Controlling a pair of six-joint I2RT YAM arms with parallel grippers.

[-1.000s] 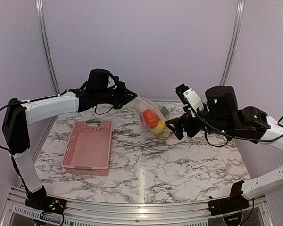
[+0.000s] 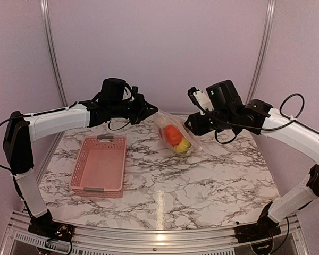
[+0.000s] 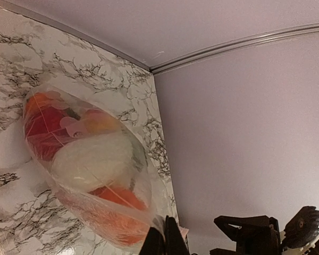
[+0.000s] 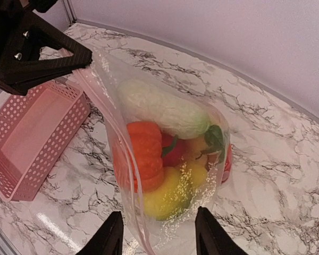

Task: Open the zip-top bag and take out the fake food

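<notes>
The clear zip top bag (image 2: 167, 126) hangs tilted over the table, its top corner pinched by my left gripper (image 2: 155, 110), which is shut on the film. From the right wrist view the bag's mouth faces me, the rim gaping. Inside it are an orange pumpkin-like piece (image 4: 143, 154), a yellow piece (image 4: 167, 194), a pale cabbage-like piece (image 4: 159, 109) and a red piece (image 4: 173, 153). My right gripper stands open at the lower end of the mouth, fingers apart. The bag's rim passes between or behind those fingers; I cannot tell whether they touch it.
A pink basket (image 2: 122, 164), empty, stands on the left of the marbled table. The front and right of the table are clear. A wall (image 2: 159, 53) rises close behind the bag.
My right gripper has moved up and toward the back, at the bag's right side. The left arm holds nearly still, and the bag has shifted slightly.
</notes>
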